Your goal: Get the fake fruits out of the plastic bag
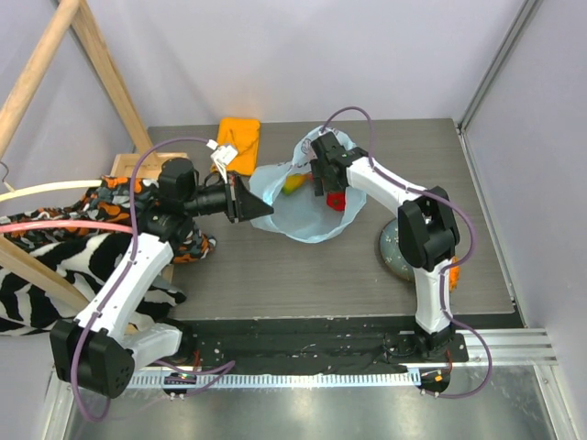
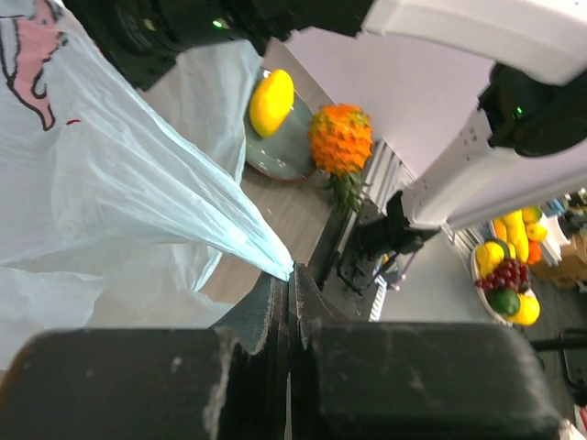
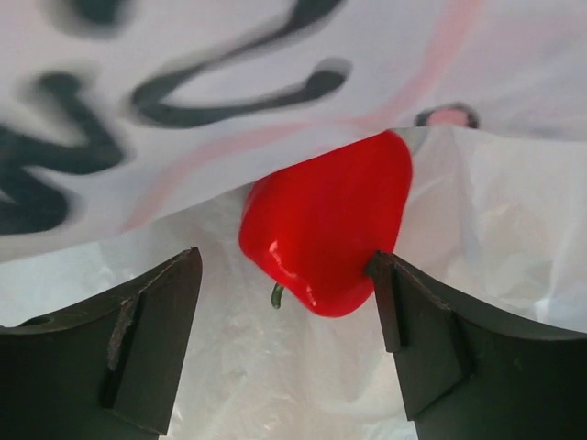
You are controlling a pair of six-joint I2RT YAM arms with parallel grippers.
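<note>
A pale plastic bag [image 1: 298, 218] lies on the table, its mouth spread. My left gripper is shut on the bag's edge and pulls it into a taut fold. Inside the bag sits a red bell pepper [image 3: 326, 225] with a short green stem. My right gripper stands open inside the bag, its fingers [image 3: 404, 330] apart and the pepper ahead of and between them. Printed bag plastic hangs over the pepper's upper side. A yellow-green fruit [image 1: 293, 183] rests farther left in the bag, partly hidden.
A round grey plate [image 2: 275, 151] with a yellow fruit [image 2: 271, 103] lies at the right, near an orange pineapple [image 2: 340, 139]. An orange cloth [image 1: 238, 145] lies behind the left gripper. The table's front middle is clear.
</note>
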